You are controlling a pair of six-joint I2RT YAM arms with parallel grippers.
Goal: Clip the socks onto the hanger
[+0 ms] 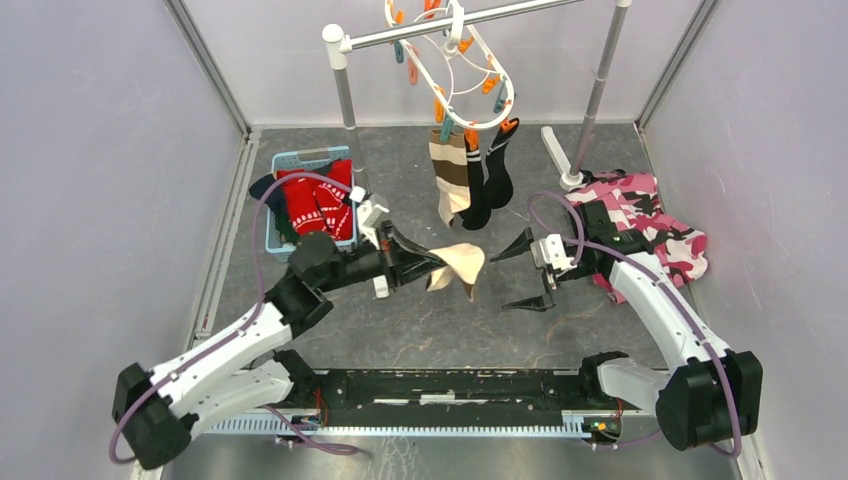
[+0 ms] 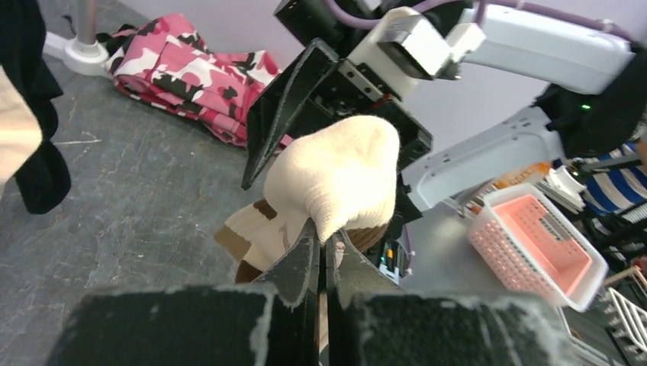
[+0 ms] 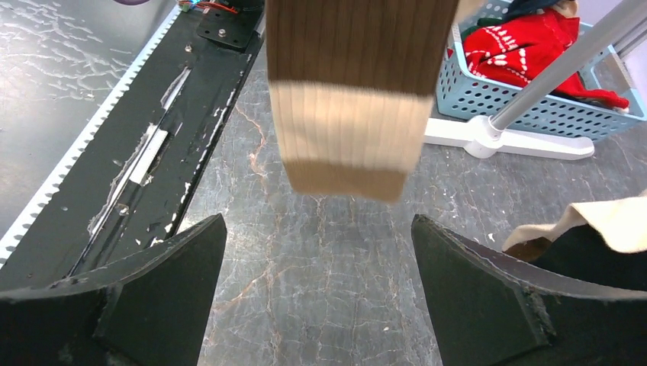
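A cream and brown sock [image 1: 462,262] hangs from my left gripper [image 1: 440,258], which is shut on it; in the left wrist view the sock [image 2: 336,171] bulges above the closed fingertips. My right gripper [image 1: 507,281] stands open just to the right of that sock, its fingers [image 3: 145,282] wide apart with nothing between them. The white hanger [image 1: 490,60] carries several orange and teal clips. From its front edge hang a striped brown sock [image 1: 450,170] and a pair of black socks [image 1: 490,180]. The held sock also shows, blurred, in the right wrist view [image 3: 347,114].
A blue basket [image 1: 275,235] with red and dark socks stands at the left, beside the rack's post [image 1: 348,110]. Pink camouflage cloth [image 1: 685,245] lies behind the right arm. The grey floor between the arms is bare.
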